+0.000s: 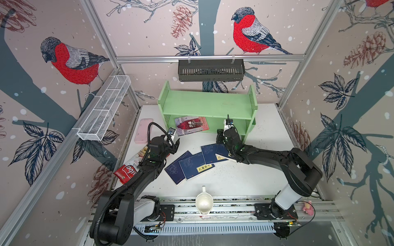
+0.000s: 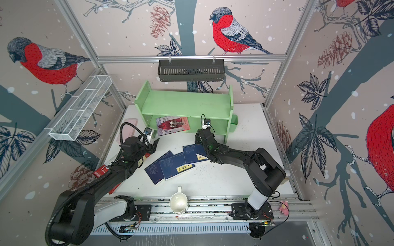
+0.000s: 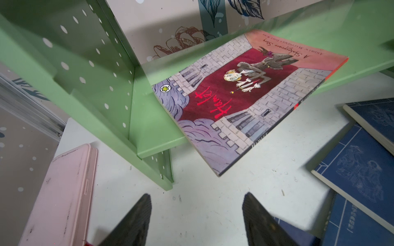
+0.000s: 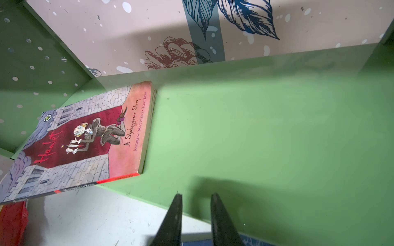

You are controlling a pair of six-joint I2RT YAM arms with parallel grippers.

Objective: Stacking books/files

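The Hamlet book [image 3: 246, 94], with a red and brick-patterned cover, lies flat on the lower board of the green shelf [image 1: 205, 104], one corner jutting past the front edge. In the left wrist view my left gripper is open in front of it, nothing between its fingers. My right gripper stands part open before the shelf's empty right side, its fingers a small gap apart. Several dark blue books lie overlapping on the table, among them a left one [image 1: 177, 167], a middle one [image 1: 192, 163] and a right one [image 1: 211, 152], which the right arm partly hides.
A pink case [image 3: 61, 196] rests left of the shelf. A red snack bag [image 1: 126, 172] lies under the left arm. The white mug [image 1: 204, 203] stands at the front edge. Table room is clear right of the books.
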